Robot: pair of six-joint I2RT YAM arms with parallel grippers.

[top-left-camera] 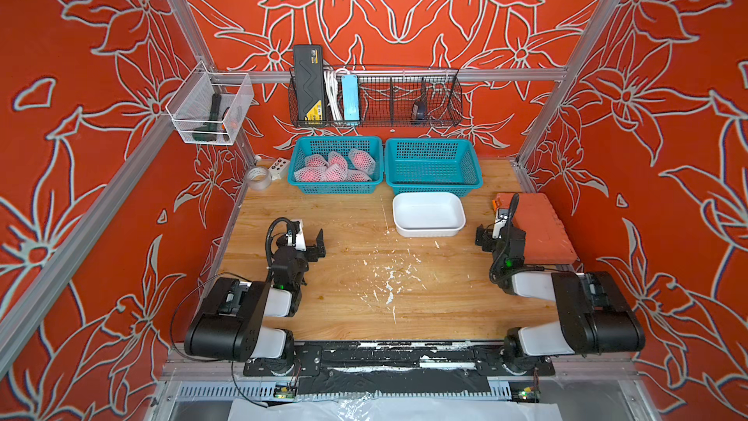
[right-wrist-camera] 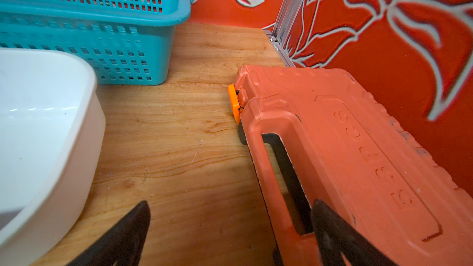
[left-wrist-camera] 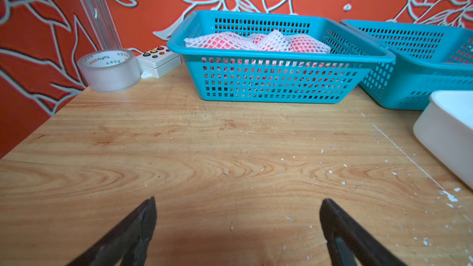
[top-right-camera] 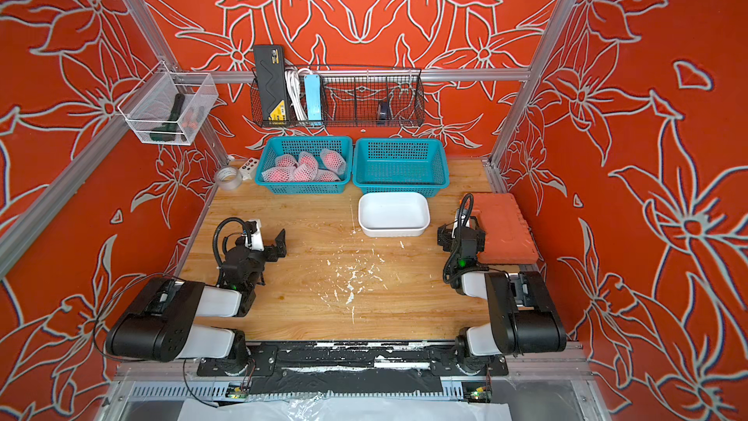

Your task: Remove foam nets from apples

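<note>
Several apples in white foam nets (top-left-camera: pixel 335 172) lie together in the left teal basket (left-wrist-camera: pixel 280 81) at the back of the table. In the left wrist view, the basket's front wall hides their lower parts. My left gripper stands open over the table, in front of that basket and well apart from it, with nothing between its fingers. My right gripper is open and empty too, beside the orange case at the table's right. The right teal basket (top-left-camera: pixel 433 162) looks empty, as does the white dish (top-left-camera: pixel 428 215) in front of it.
An orange plastic case (right-wrist-camera: pixel 354 133) lies along the right edge, close to my right gripper. White scraps (top-left-camera: pixel 389 280) are scattered over the table's middle, which is otherwise clear. A tape roll (left-wrist-camera: pixel 108 70) and a small button box (left-wrist-camera: pixel 158 61) sit at the back left.
</note>
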